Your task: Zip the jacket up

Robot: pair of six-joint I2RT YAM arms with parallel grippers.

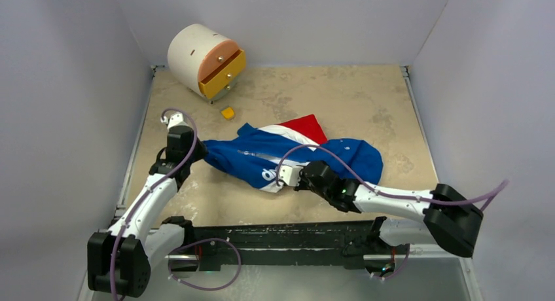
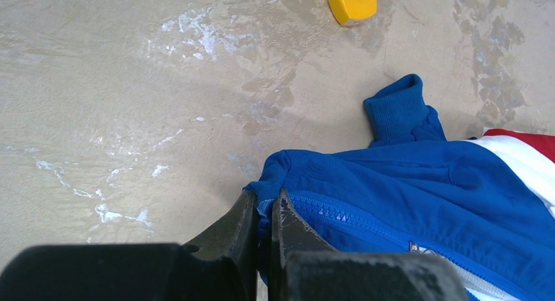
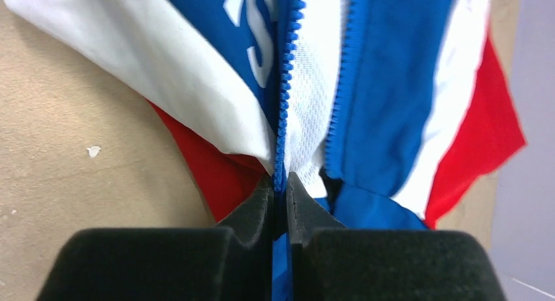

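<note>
The blue, white and red jacket (image 1: 262, 142) lies stretched across the table with its front partly open. Its bottom hem is pinched by my left gripper, which is shut on the blue fabric at the lower end of the zip. Farther along the zip, in the left wrist view, the metal zip pull (image 2: 415, 247) shows, with the teeth closed between it and the hem. My right gripper is shut on one toothed zip edge (image 3: 283, 111). The opposite toothed edge (image 3: 345, 72) lies apart from it, the white lining between them.
A yellow block (image 1: 228, 113) sits on the table behind the jacket. At the back left stands a round-bodied cabinet (image 1: 194, 55) with a yellow drawer. The table's back right (image 1: 366, 98) is bare.
</note>
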